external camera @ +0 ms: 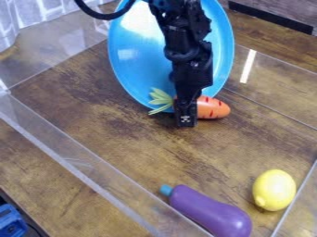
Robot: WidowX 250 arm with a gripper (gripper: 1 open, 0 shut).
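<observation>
My black gripper [186, 113] is low over the wooden surface, shut on an orange toy carrot [213, 108] with green leaves, which point left. Behind them a light blue plate [136, 56] stands tilted up steeply, its lower edge near the carrot. The arm covers much of the plate's middle and part of the carrot.
A purple eggplant [210, 211] lies at the bottom, with a yellow lemon [273, 190] to its right. Clear plastic walls border the surface, and a blue object [7, 222] is at lower left. The left middle of the surface is bare.
</observation>
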